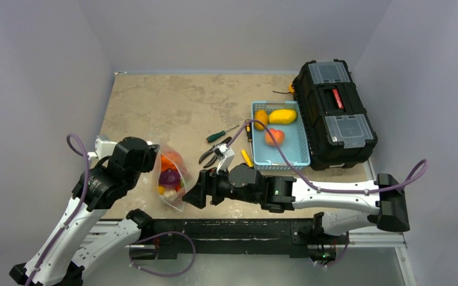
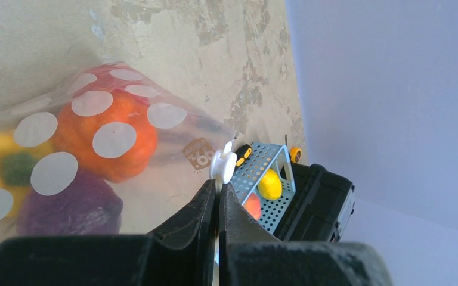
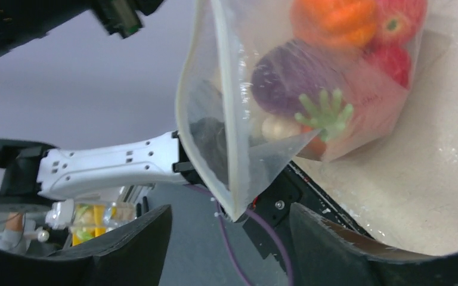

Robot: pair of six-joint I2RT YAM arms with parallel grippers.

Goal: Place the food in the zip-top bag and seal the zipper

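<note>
The clear zip top bag [image 1: 170, 177] holds several foods: an orange pepper-like piece [image 3: 334, 22], a purple eggplant [image 3: 295, 77], and red pieces. Its mouth gapes, with the two zipper strips [image 3: 234, 119] apart and meeting at a lower corner. My left gripper is shut at the bag's edge, the white slider [image 2: 222, 165] right at its fingertips. My right gripper stands open with nothing between its fingers; the bag's lower corner shows beyond the gap, apparently untouched.
A blue basket [image 1: 303, 143] with a peach, a mango and a yellow fruit stands to the right, beside a black toolbox [image 1: 337, 113]. Pliers [image 1: 213, 154] and a green screwdriver [image 1: 217, 136] lie behind my right gripper. The table's back left is clear.
</note>
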